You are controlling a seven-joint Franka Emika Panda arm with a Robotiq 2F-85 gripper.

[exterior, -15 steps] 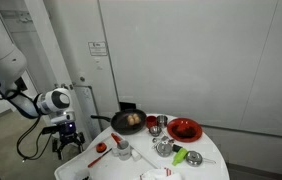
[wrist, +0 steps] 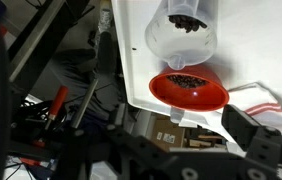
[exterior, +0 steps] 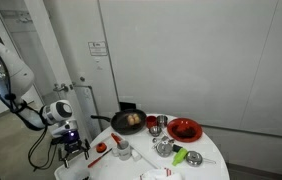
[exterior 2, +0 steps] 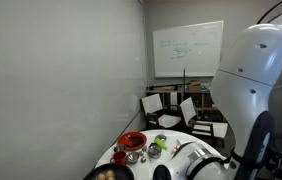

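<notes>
In the wrist view a red bowl-shaped vessel [wrist: 211,95] holds dark beans or grains. Directly above it in that view is a whitish cup [wrist: 171,45] with similar dark pieces inside. My gripper is open, its dark fingers spread on either side of the lower picture, and nothing is held between them. In exterior view 1 the gripper [exterior: 74,152] hangs low at the table's left edge. Exactly how far it stands above the red vessel cannot be told.
A dark pan [exterior: 129,122] with brown food, a red bowl [exterior: 185,130], a metal pot [exterior: 164,147] and a green item [exterior: 180,156] stand further right. A striped cloth [exterior: 161,174] lies at the front. Bare white table [exterior: 206,172] shows at the right.
The arm has come down and slightly right, bringing the gripper lower at the table's left edge. The objects further right on the table look unmoved.
</notes>
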